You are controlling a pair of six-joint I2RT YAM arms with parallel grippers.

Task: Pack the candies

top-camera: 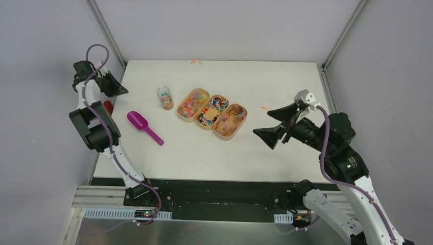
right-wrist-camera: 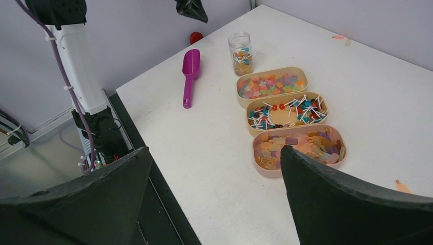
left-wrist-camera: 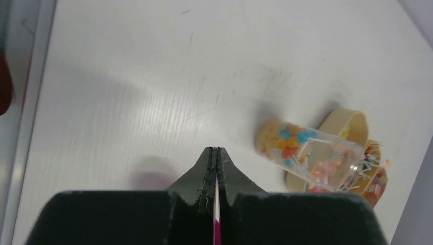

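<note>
A clear jar [top-camera: 165, 97], partly filled with candies and uncapped, stands left of the candy boxes. Its red lid [top-camera: 108, 106] rests at the table's left edge by the wall, partly behind my left arm in the top view. The left gripper is shut with nothing between its fingers, over the table's left edge and clear of the lid. Three boxes hold gummies [top-camera: 192, 103], lollipops [top-camera: 212, 111] and wrapped-looking pieces [top-camera: 230, 121]. Right of them, above bare table, my right gripper stands wide open and empty.
A magenta scoop [top-camera: 138, 121] lies at the left of the table, handle toward the front. Metal rail [left-wrist-camera: 30, 117] and wall border the left edge. Small orange pieces lie loose near the back edge and right side. The table's front middle is bare.
</note>
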